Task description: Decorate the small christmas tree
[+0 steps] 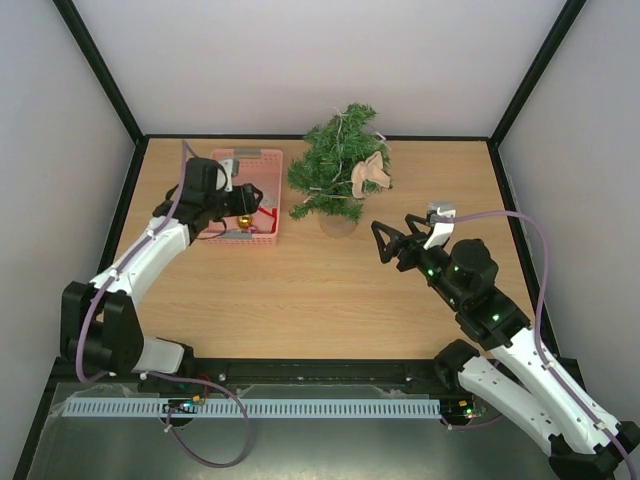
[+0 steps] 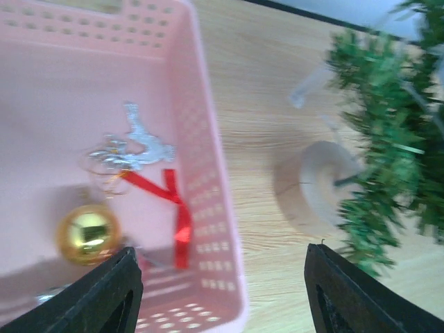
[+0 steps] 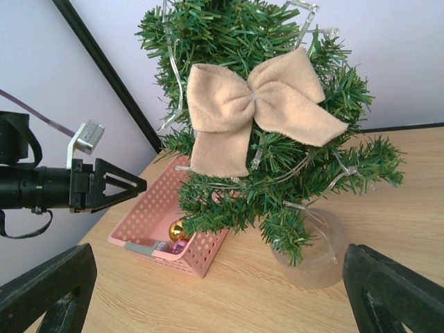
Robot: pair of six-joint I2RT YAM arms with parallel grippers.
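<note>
The small green Christmas tree stands at the back of the table in its round base. A beige bow and a clear string of lights hang on its branches. My left gripper is over the pink basket, its fingers apart and nothing between them. In the basket lie a gold ball, a silvery reindeer-shaped ornament and a red ribbon. Right of the tree and nearer the front, my right gripper stands open and empty, facing the bow.
The basket's perforated wall stands between its contents and the tree's base. Wooden table lies clear across the front and middle. Walls close off the back and both sides.
</note>
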